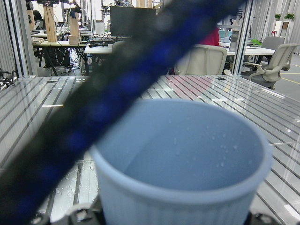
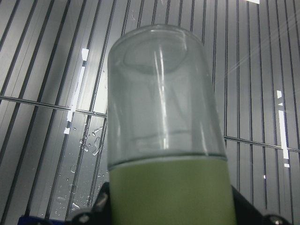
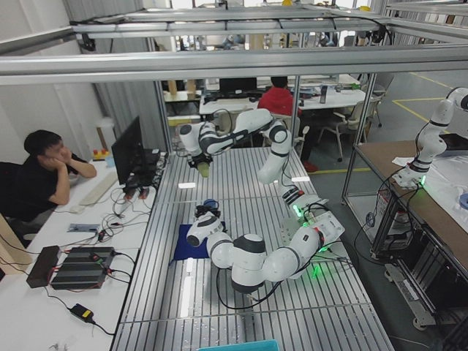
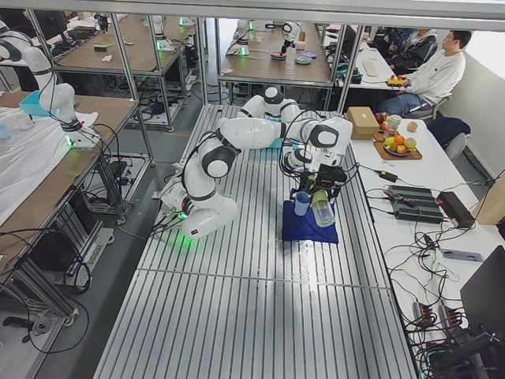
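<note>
A light blue cup (image 4: 302, 203) (image 1: 180, 187) stands upright over the dark blue cloth (image 3: 189, 241); my left gripper (image 3: 205, 212) is round its lower part, apparently shut on it, fingers mostly hidden. My right gripper (image 3: 201, 162) is raised at the back, shut on a green and clear container (image 3: 203, 170) (image 2: 166, 122), which in the camera right view overlaps the cloth beside the cup. In the right wrist view its clear end points up the frame, over the slatted metal table (image 2: 56, 56). A blurred dark blue band crosses the left wrist view above the cup.
A teal bin (image 3: 238, 346) sits at one end of the table. Water drops (image 2: 93, 143) lie on the slats. Side desks hold a monitor (image 3: 129, 150), cables and a fruit plate (image 4: 398, 150); a seated person is beside them. Much of the table is clear.
</note>
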